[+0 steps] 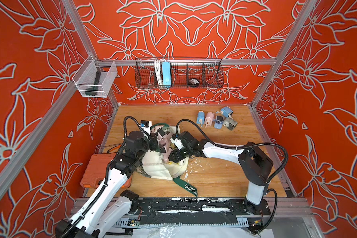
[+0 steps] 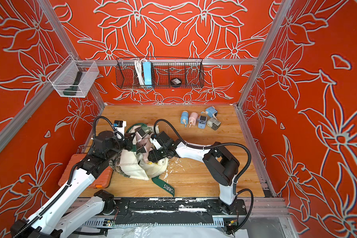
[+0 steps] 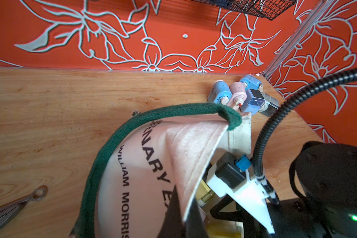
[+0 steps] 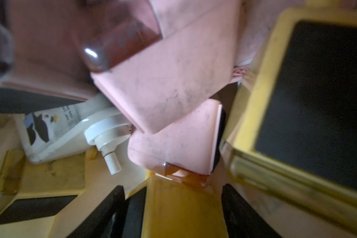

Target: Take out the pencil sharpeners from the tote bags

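Observation:
The cream tote bag lies on the table, its printed side and green strap filling the left wrist view. Inside it are pink sharpeners, yellow sharpeners and a white bottle. My left gripper is shut at the bag's left upper part; what is between its fingers, if anything, is unclear. My right gripper reaches into the bag, part open, its fingers either side of a yellow sharpener; whether it grips it is unclear.
Several sharpeners stand at the back right of the table. An orange case lies at the front left, scissors beside the bag. A wire basket hangs on the back wall. The middle right of the table is clear.

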